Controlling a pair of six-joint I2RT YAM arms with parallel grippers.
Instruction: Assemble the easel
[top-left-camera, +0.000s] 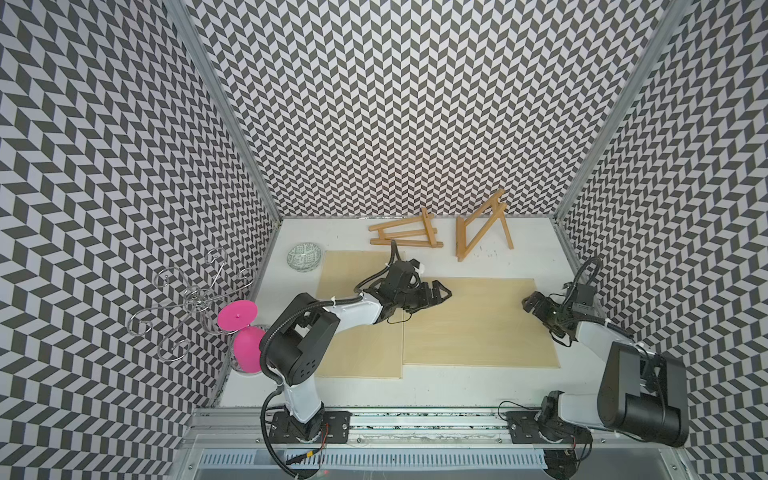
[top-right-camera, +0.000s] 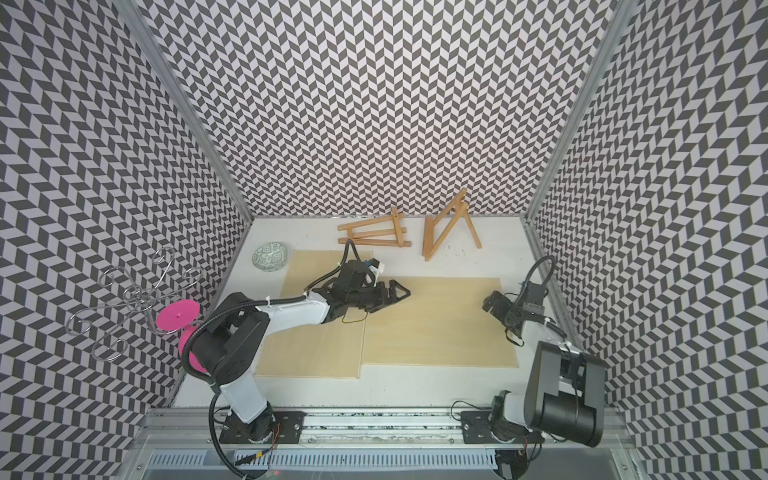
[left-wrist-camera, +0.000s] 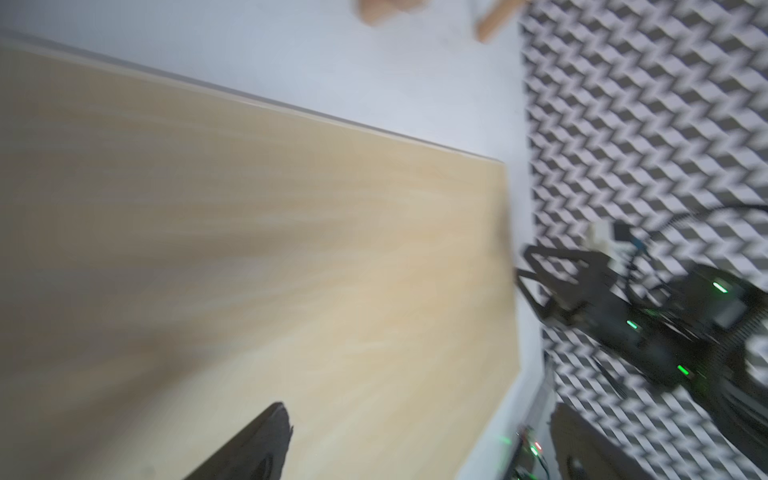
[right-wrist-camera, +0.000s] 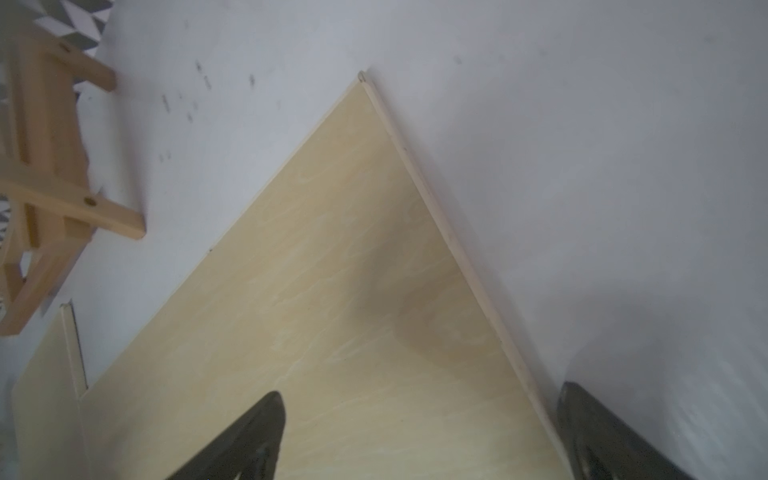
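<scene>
Two wooden easel frames lie at the back, one left (top-left-camera: 404, 240) and one right (top-left-camera: 480, 236). Two thin plywood boards lie on the table, a left one (top-left-camera: 360, 356) and a right one (top-left-camera: 472, 336), now edge to edge. My open left gripper (top-left-camera: 440, 293) is over the boards near their meeting edges; its wrist view is blurred. My open right gripper (top-left-camera: 530, 302) is low at the right board's right edge, with that edge near its right finger (right-wrist-camera: 600, 432) in the right wrist view.
A patterned dish (top-left-camera: 304, 256) sits at the back left. Pink discs (top-left-camera: 237, 316) and metal scrollwork (top-left-camera: 196, 297) stand at the left. Bare white table surrounds the boards, narrow at the front.
</scene>
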